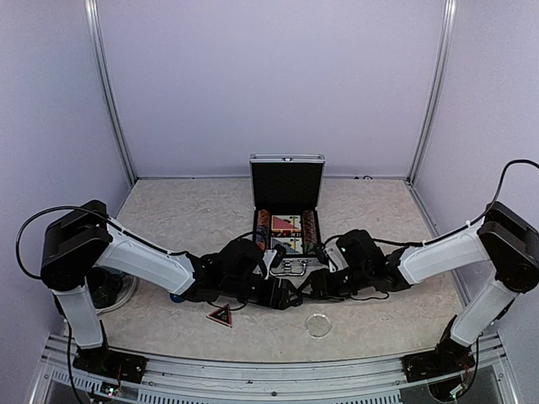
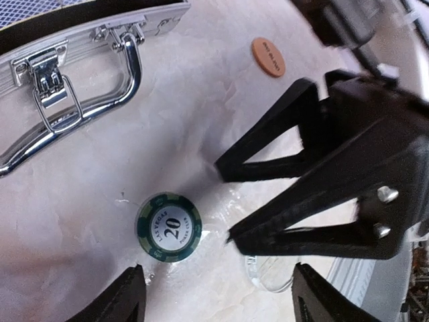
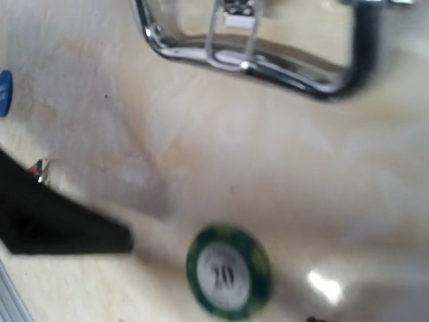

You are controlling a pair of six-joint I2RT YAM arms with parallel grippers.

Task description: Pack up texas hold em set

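Observation:
An open silver poker case (image 1: 286, 194) holds chip rows and card decks at the table's centre back. In front of its handle lies a green 20 chip (image 2: 168, 227) (image 3: 226, 275) on the table. Both grippers meet over that spot in the top view. My left gripper (image 1: 288, 298) hovers at the chip, its blurred fingertips low in the left wrist view. My right gripper (image 1: 303, 293) is beside it, its black fingers pointing at the chip from the right in that view. How far each gripper is open is unclear.
An orange chip (image 2: 268, 57), a blue chip (image 3: 5, 92), a red-edged triangle (image 1: 221, 316) and a clear disc (image 1: 318, 325) lie on the table. A round container (image 1: 123, 290) sits at the left. The back corners are clear.

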